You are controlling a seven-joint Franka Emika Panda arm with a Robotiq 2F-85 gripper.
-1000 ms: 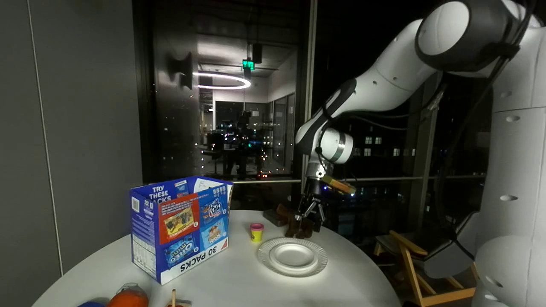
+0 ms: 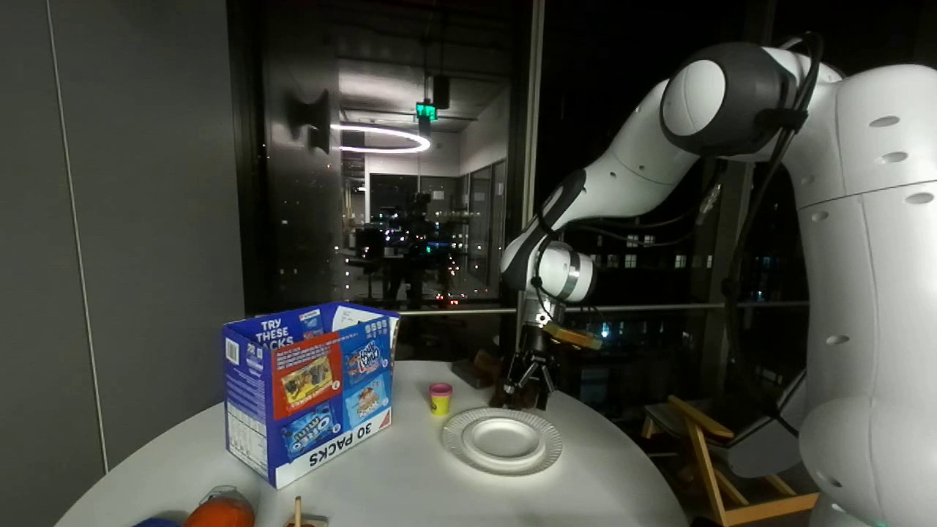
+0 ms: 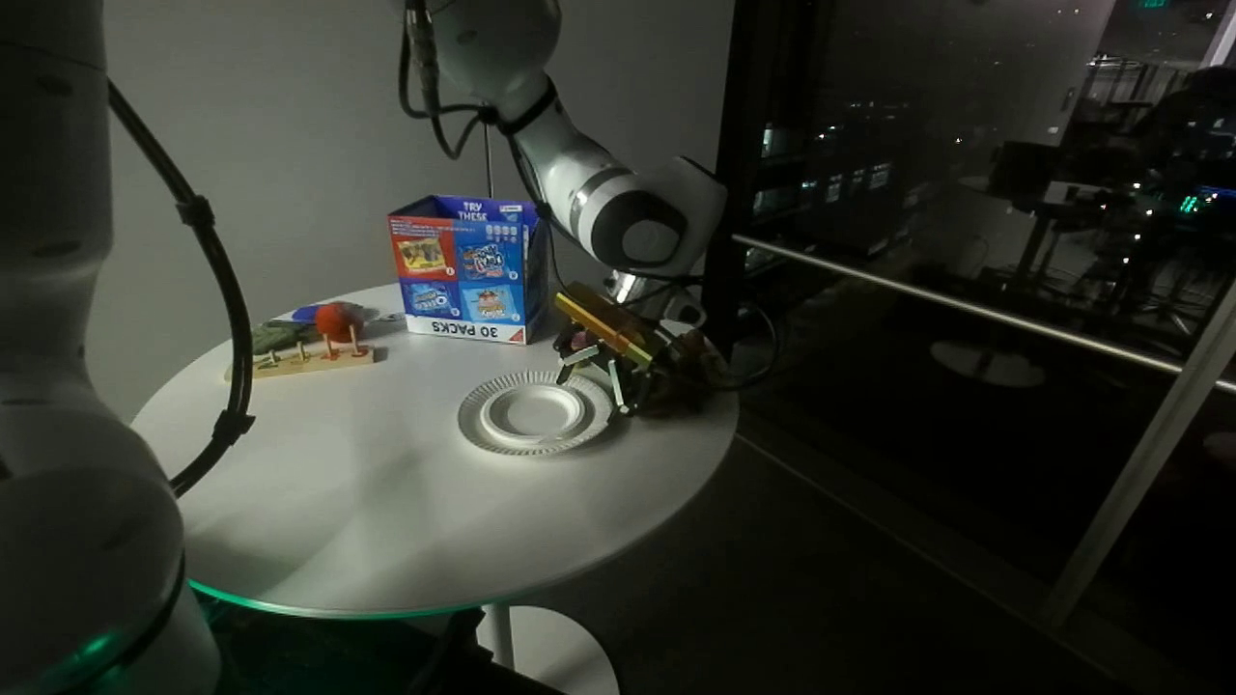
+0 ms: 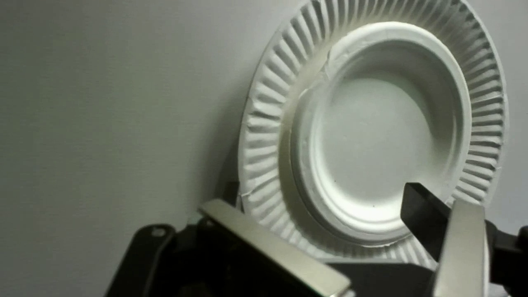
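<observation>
My gripper is low over the table's far side, just behind the white plate. Its fingers stand apart; nothing shows held between them. A smaller white plate or shallow bowl rests inside the fluted paper plate, and it looks empty in the wrist view. A dark brown object, shape unclear, sits behind the fingers and is partly hidden by them. I cannot tell whether they touch it. The yellow cup with a pink lid stands upright left of the gripper.
The large blue snack box stands open-topped on the table's left. Near it in the second exterior view are a wooden peg rack, an orange ball-like item and something green. The table's front is bare.
The arm has come down and shifted slightly left, bringing the gripper lower, in front of the brown object. The plates, cup and box have stayed put.
</observation>
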